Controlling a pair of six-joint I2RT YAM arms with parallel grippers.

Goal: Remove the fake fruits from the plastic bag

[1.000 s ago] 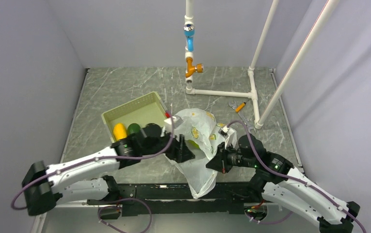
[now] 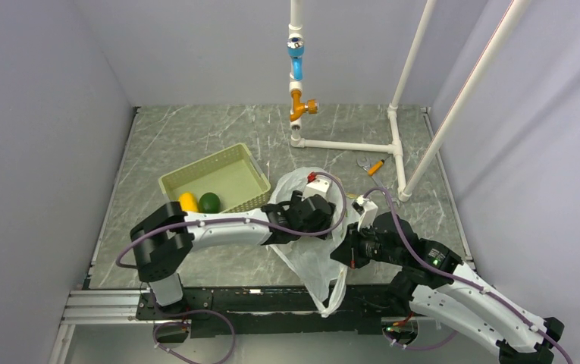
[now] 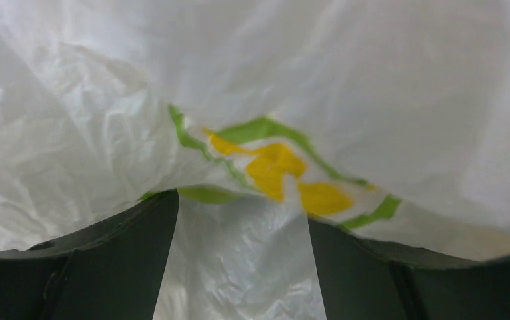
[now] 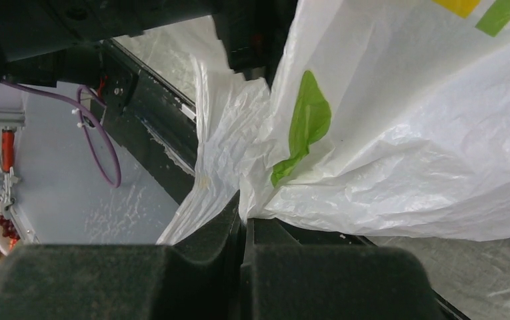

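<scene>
The white plastic bag (image 2: pixel 309 269) with green and yellow print lies crumpled in the middle front. My left gripper is down among its folds, with fingers apart; in the left wrist view only bag film shows, and I see no fruit between them. My right gripper is shut on the thin edge of the bag at its right side. A yellow fruit (image 2: pixel 187 202) and a green fruit (image 2: pixel 209 202) sit in the green basket (image 2: pixel 226 167).
A white pipe frame (image 2: pixel 347 144) with blue and orange valves stands at the back. A wrench and orange-handled tool (image 2: pixel 375 167) lie at right. The back-left table is clear.
My left gripper has moved right and up over the bag, into its folds. The right gripper has shifted slightly right with the bag edge, and the bag's front hangs farther forward.
</scene>
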